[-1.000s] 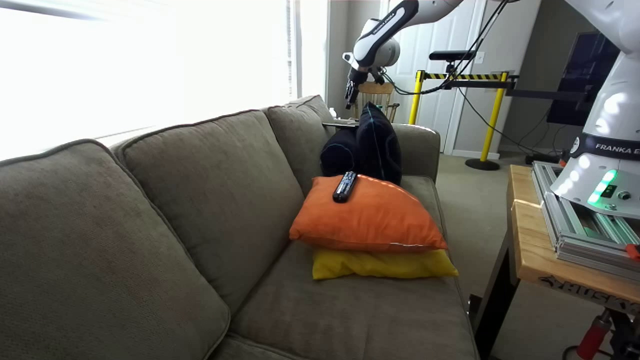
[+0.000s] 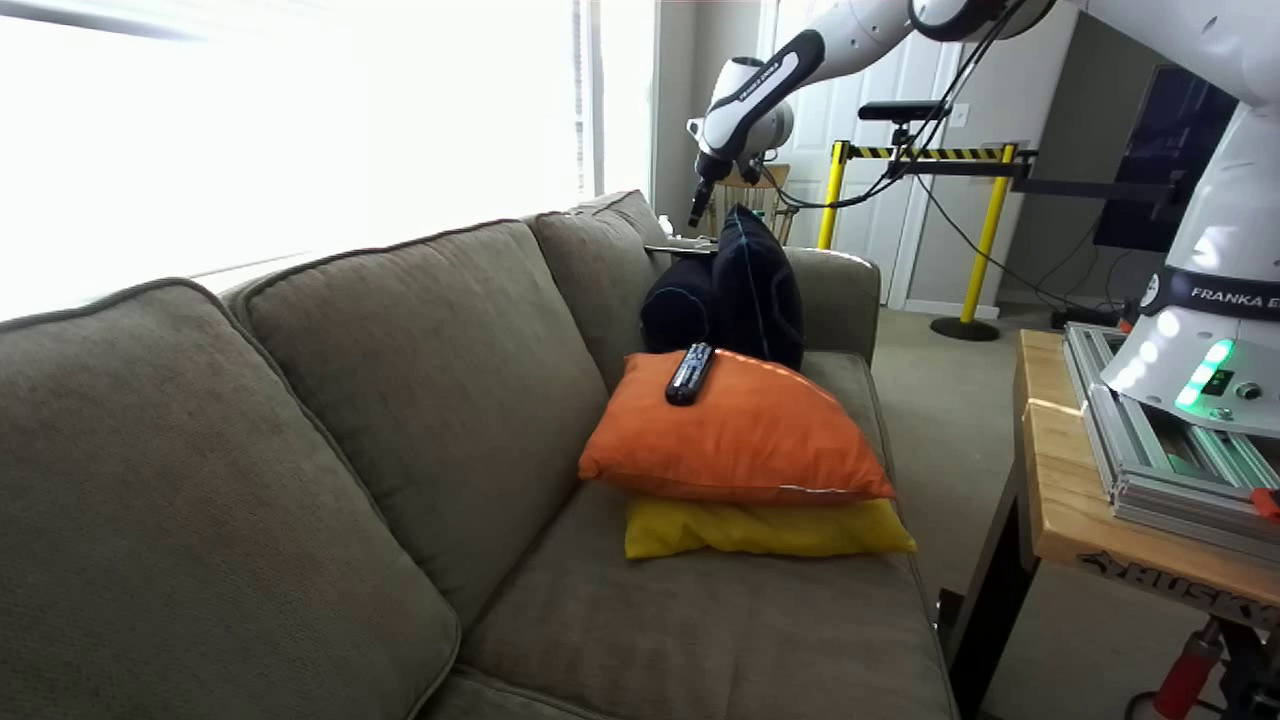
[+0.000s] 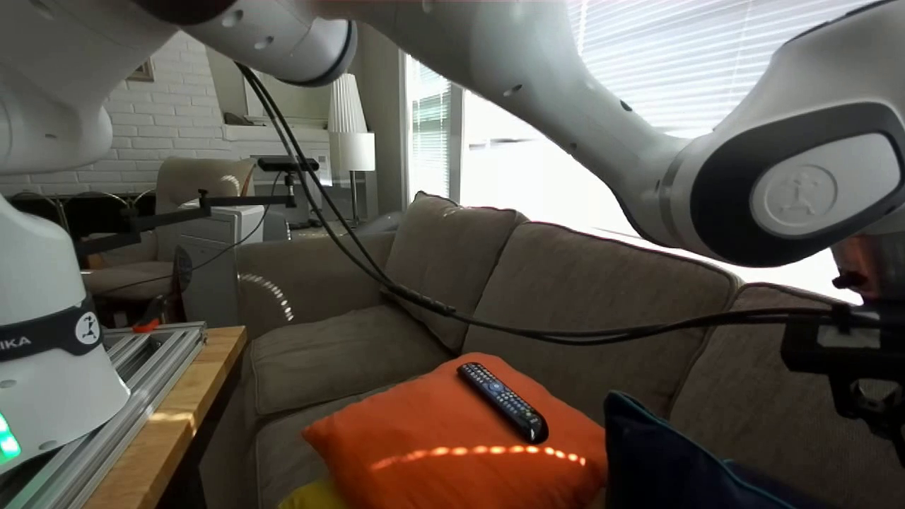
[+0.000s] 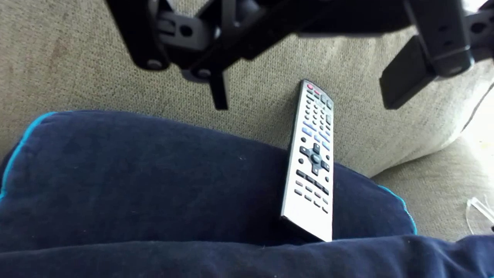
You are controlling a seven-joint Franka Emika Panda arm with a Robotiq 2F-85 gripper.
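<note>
A silver remote (image 4: 311, 162) lies across the top of a dark blue pillow (image 4: 153, 185), its far end against the beige sofa back in the wrist view. My gripper is open, its two fingers spread on either side above the remote's far end, nothing held. From exterior view 1, the gripper (image 2: 697, 206) hangs over the blue pillows (image 2: 756, 288) at the sofa's far end, with the silver remote seen as a thin strip (image 2: 681, 248) beneath. A black remote (image 2: 690, 373) rests on the orange pillow (image 2: 756, 432).
A yellow pillow (image 2: 768, 528) lies under the orange one. The sofa back (image 2: 408, 396) runs along the window side. My base stands on a wooden bench (image 2: 1056, 480) beside the sofa. The near seat cushion (image 2: 696, 636) is bare.
The arm's wrist has tilted, and the gripper's tip now sits slightly lower and further left. The pillows and both remotes have stayed put.
</note>
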